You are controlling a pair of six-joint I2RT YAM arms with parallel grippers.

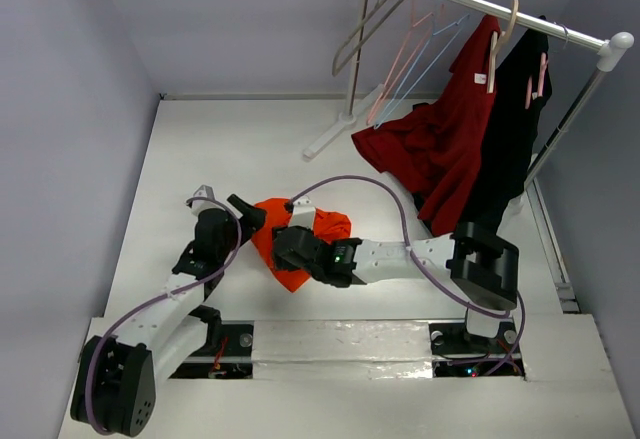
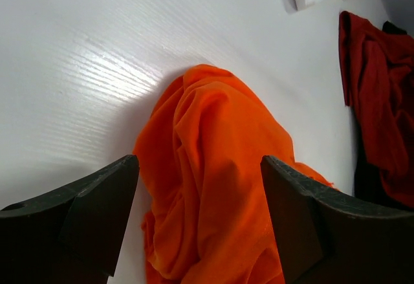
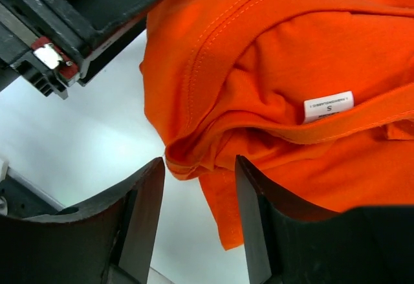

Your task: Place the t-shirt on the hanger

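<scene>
An orange t-shirt lies crumpled on the white table, partly hidden from above by my right arm. My left gripper is open above one end of the shirt, and a raised fold shows between and beyond its fingers. In the right wrist view my right gripper is also open, its fingertips beside a folded collar corner of the shirt. A white size label shows inside the neckline. Empty hangers hang on the rack: a grey one, a pink one and a blue one.
The rack's rail runs across the back right. A dark red garment and a black one hang from it, reaching toward the table near my right arm. The rack's white foot rests on the table. The table's back left is bare.
</scene>
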